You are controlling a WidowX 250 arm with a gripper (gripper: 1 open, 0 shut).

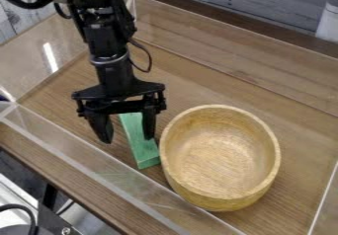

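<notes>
My black gripper (126,130) hangs low over the left part of the wooden table, fingers apart with nothing visibly held. A green flat block (142,152) lies beneath it, between the fingers and partly hidden by the right one. A large pale wooden bowl (220,188) stands just to the right of the green block.
The table (244,66) is clear behind and to the right. A clear plastic edge runs along the front and left. A white cylinder (331,20) stands at the back right.
</notes>
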